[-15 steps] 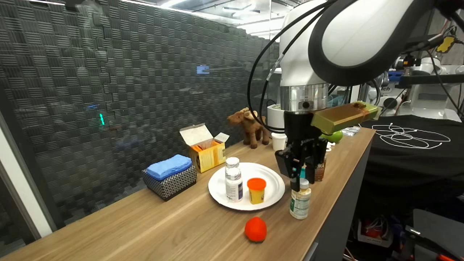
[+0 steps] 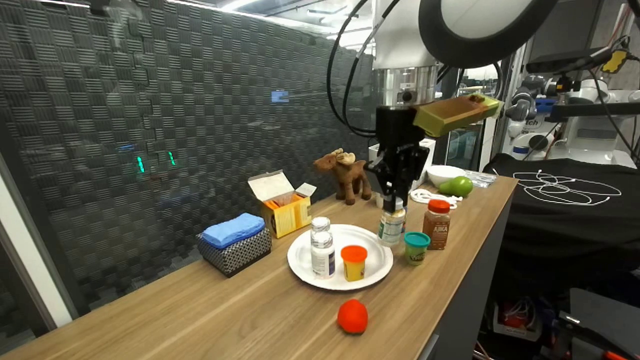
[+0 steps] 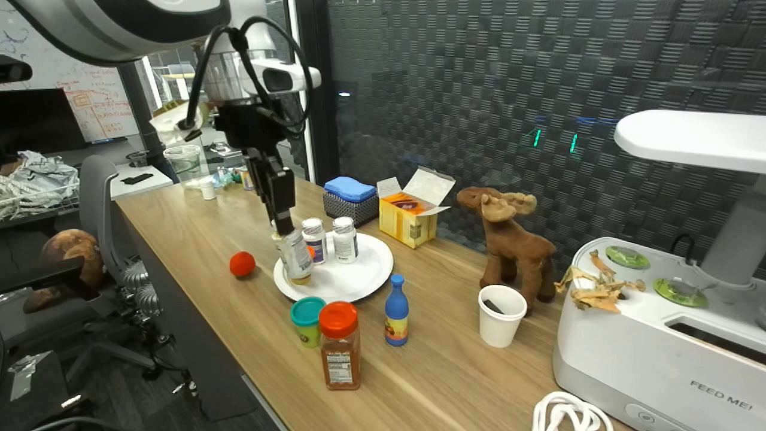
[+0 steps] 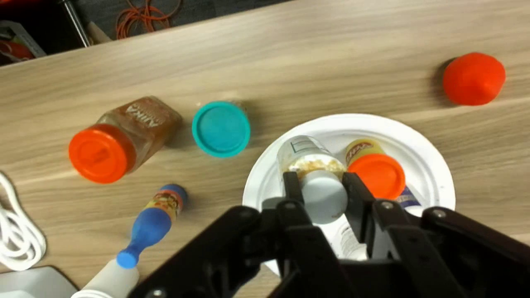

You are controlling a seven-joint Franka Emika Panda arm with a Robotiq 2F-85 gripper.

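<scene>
A clear bottle with a white cap and tan contents (image 2: 391,228) is held by its cap in my gripper, which is shut on it. In exterior view 2 the bottle (image 3: 294,257) hangs slightly tilted over the near edge of the white plate (image 3: 366,280); whether its base touches the plate I cannot tell. Two white bottles (image 2: 323,259) stand on that plate beside a yellow tub with an orange lid (image 2: 354,264). My fingers partly cover the plate in the wrist view.
Close to the plate stand a teal-lidded tub (image 4: 221,129), a red-capped spice jar (image 3: 339,352) and a blue bottle (image 3: 396,316). A red object (image 2: 352,316) lies on the table. Behind are a yellow box (image 2: 288,213) and a toy moose (image 3: 513,244).
The gripper has carried the clear bottle from the tabletop near the front edge, back to the plate's rim. The items on the plate look unmoved.
</scene>
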